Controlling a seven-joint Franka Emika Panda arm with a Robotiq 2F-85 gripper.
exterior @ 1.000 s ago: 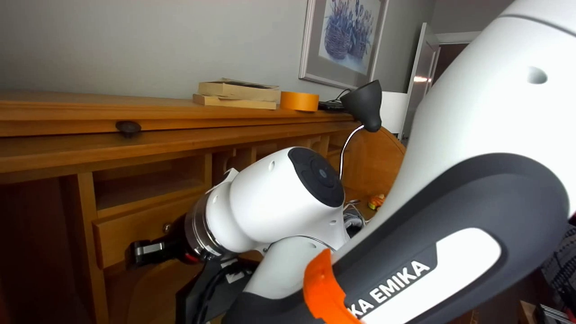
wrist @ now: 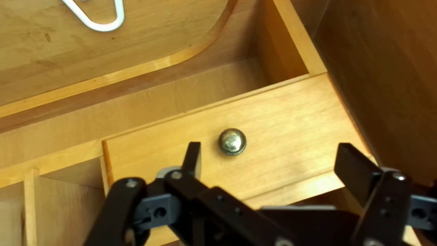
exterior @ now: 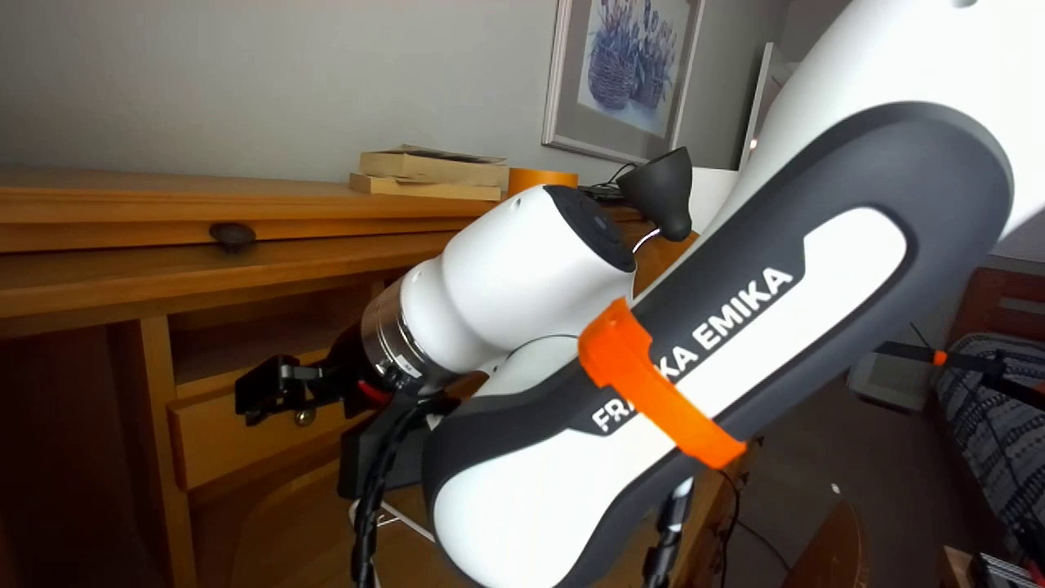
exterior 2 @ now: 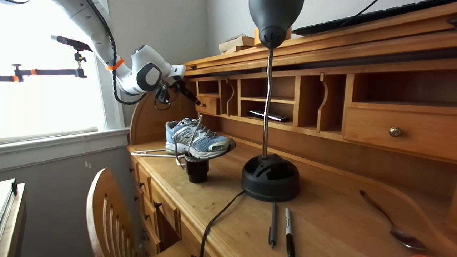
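A small wooden drawer (wrist: 282, 123) with a round metal knob (wrist: 232, 141) fills the middle of the wrist view, and its front looks closed. My gripper is open, its two black fingers spread wide on either side of the knob's line, nearer the left one. Nothing lies between them that they touch. From exterior view 1, the gripper (exterior: 269, 390) stands in front of that same drawer (exterior: 211, 441), close to the knob (exterior: 304, 416). Exterior view 2 has the gripper (exterior 2: 199, 102) pointing at the drawer at the desk's far left; the exact gap cannot be judged.
A sneaker (exterior 2: 199, 139) rests on a black cup (exterior 2: 197, 169) below the arm, near a white hanger (exterior 2: 150, 153). The black desk lamp (exterior 2: 270, 177) rises mid-desk. Pens and a spoon (exterior 2: 396, 227) lie nearer. Books (exterior: 431, 168) sit on top.
The arm and its wrist have risen in exterior view 1. The gripper has moved up from the drawer's lower edge to about knob height.
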